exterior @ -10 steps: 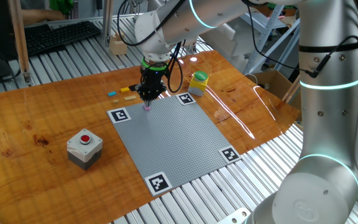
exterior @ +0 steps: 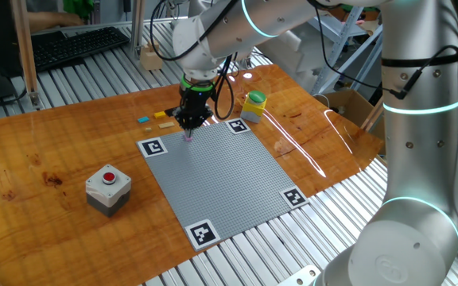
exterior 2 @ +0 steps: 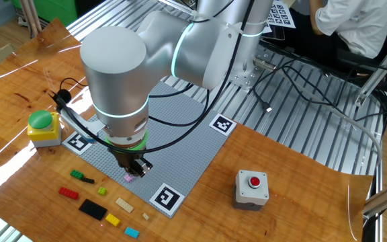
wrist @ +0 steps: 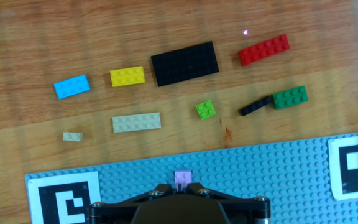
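A lilac brick [wrist: 183, 177] shows right at the tips of my gripper in the wrist view, over the edge strip of the studded baseplate [wrist: 253, 163]. In exterior view 2 the same lilac brick [exterior 2: 129, 178] appears just under the dark fingers, near the plate's edge between two corner markers. From exterior view 1, my gripper [exterior: 188, 133] points down at that edge, with a speck of pink at its tips. The fingertips are close to the brick, but whether they clasp it cannot be told; whether the brick touches the plate is also unclear.
Loose bricks lie on the wood beside the plate: blue [wrist: 72, 86], yellow [wrist: 127, 76], large black [wrist: 185, 63], red [wrist: 264, 49], green [wrist: 290, 97] and several others. A red-button box [exterior 2: 251, 189] and a green-button box [exterior 2: 44, 129] stand apart. Most of the plate is bare.
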